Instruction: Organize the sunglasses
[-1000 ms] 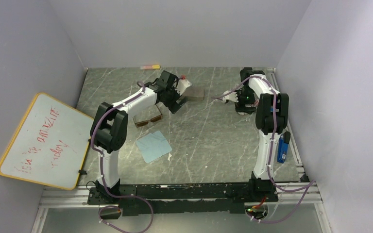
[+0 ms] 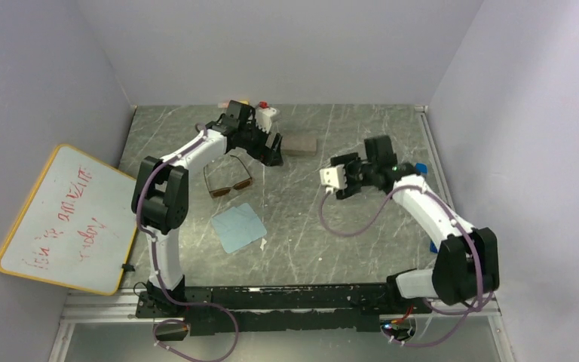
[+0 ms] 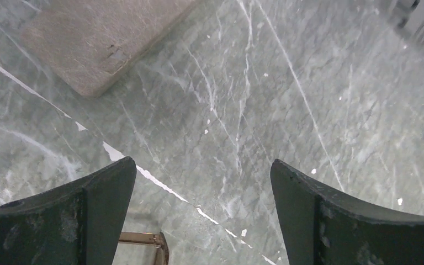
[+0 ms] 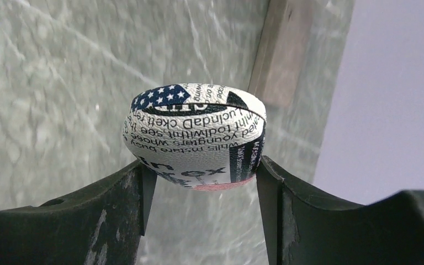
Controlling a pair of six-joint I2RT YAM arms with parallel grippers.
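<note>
Sunglasses (image 2: 229,187) lie with arms spread on the marble table (image 2: 301,241); a light blue cloth (image 2: 239,226) is below them. My left gripper is open over the table near the grey block (image 3: 102,44), empty between its fingers, with part of a thin brown frame low in its view. My right gripper is shut on a glasses case (image 4: 196,135) printed with text, stars and stripes, held above the table; it is blurred in the top view.
A whiteboard (image 2: 68,226) lies at the left. Small coloured objects sit at the back behind the left arm. Blue items are at the right edge, partly hidden by the right arm. The centre front is clear.
My right gripper has lifted the printed case from the back right and moved left and forward. The left gripper has shifted slightly left and toward the back.
</note>
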